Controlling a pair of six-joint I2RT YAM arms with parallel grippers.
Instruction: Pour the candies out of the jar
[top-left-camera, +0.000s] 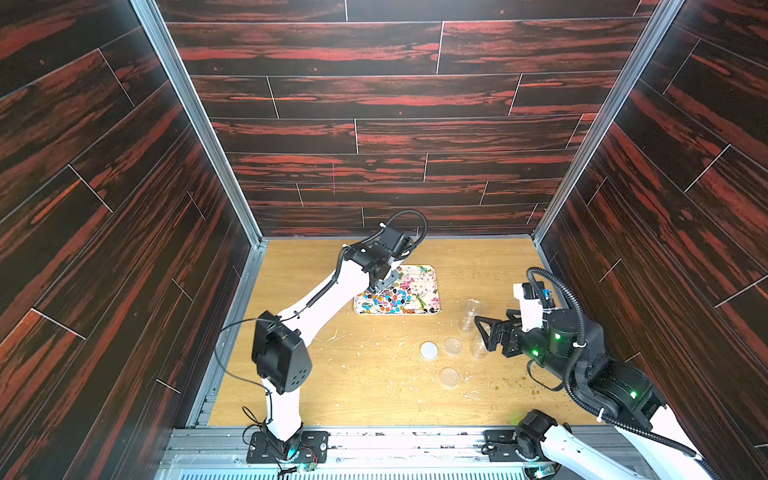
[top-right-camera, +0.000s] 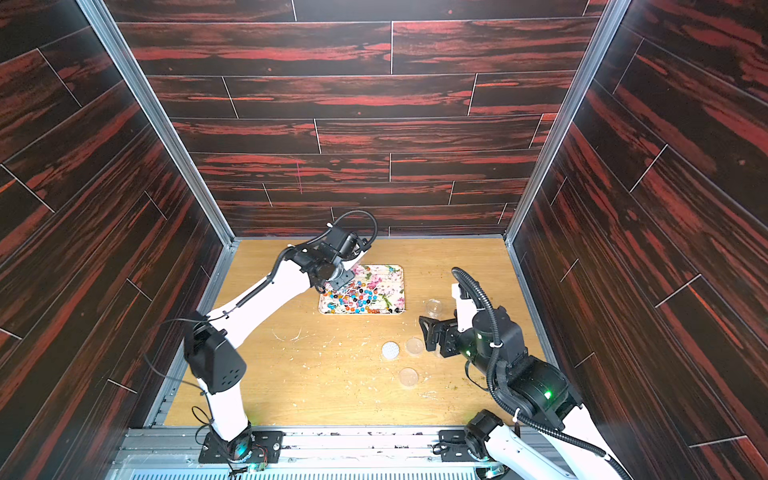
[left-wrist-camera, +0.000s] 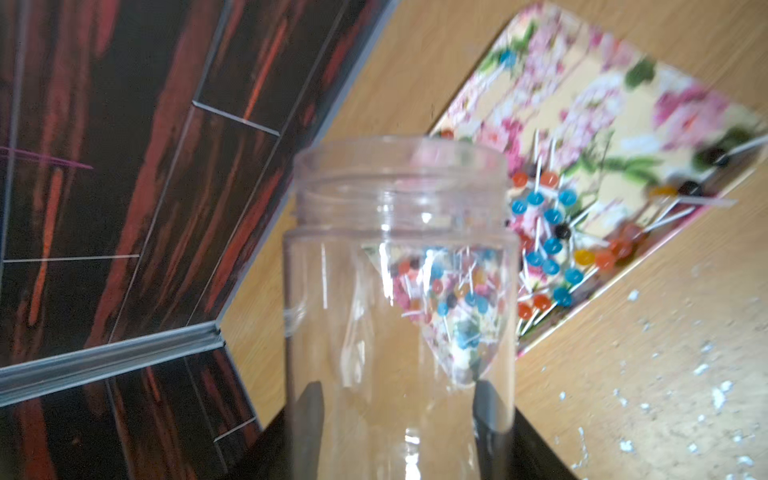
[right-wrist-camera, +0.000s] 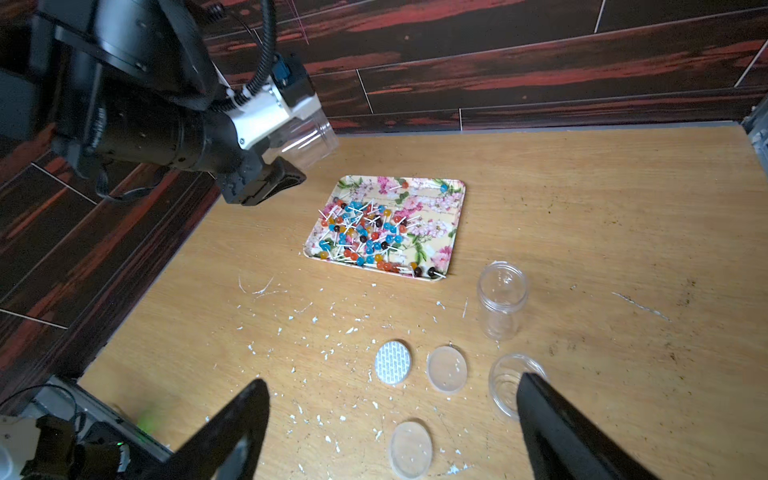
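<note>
A clear jar (left-wrist-camera: 400, 320) fills the middle of the left wrist view, held by my left gripper, whose two dark fingers (left-wrist-camera: 310, 424) press on its sides. Its open mouth points up the frame. No candies stand out inside; the tray and lollipops show through its wall. The right wrist view has this jar tilted in the air left of the floral tray (right-wrist-camera: 432, 216). Many coloured lollipops (right-wrist-camera: 368, 232) lie heaped on the tray's left half. My right gripper hangs above the table's right side, its fingers apart and nothing between them.
Two other clear jars, one farther back (right-wrist-camera: 502, 296) and one nearer (right-wrist-camera: 512, 384), stand right of the tray. A white lid (right-wrist-camera: 393, 362) and two clear lids (right-wrist-camera: 446, 369) lie in front. Small white scraps litter the table (right-wrist-camera: 624, 216); its far right is mostly clear.
</note>
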